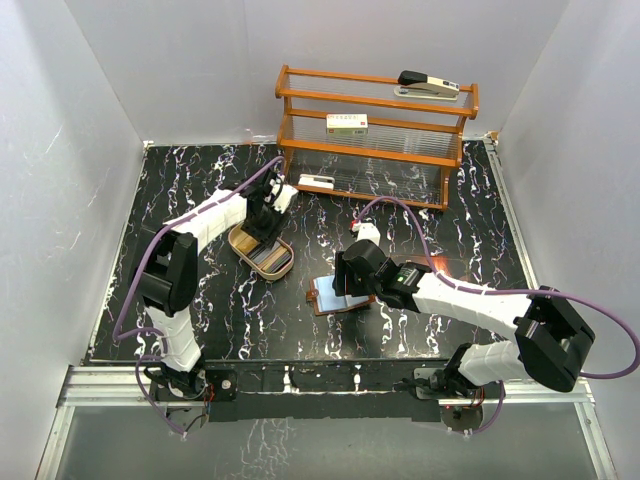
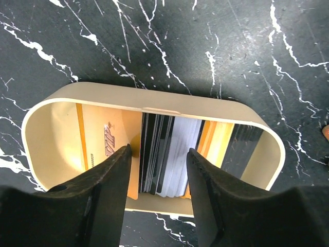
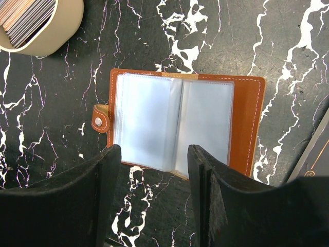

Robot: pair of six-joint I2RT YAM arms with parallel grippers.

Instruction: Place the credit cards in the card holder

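Observation:
In the left wrist view, a beige oval box (image 2: 205, 106) holds several cards standing on edge, among them an orange card (image 2: 110, 136), dark cards (image 2: 157, 149) and a pale card (image 2: 181, 152). My left gripper is open over the box, its fingers spread above the orange and pale cards, with nothing visibly gripped. The brown card holder (image 3: 249, 126) lies opened flat, its clear sleeves (image 3: 144, 121) facing up and a snap tab on its left side. Open and empty, my right gripper hovers over the holder's near edge.
A wooden rack (image 1: 375, 100) stands at the back, with a stapler (image 1: 428, 82) on top and a small box (image 1: 347, 123) below. A white item (image 1: 317, 182) sits on its bottom level. Bare dark marble separates the card box from the holder.

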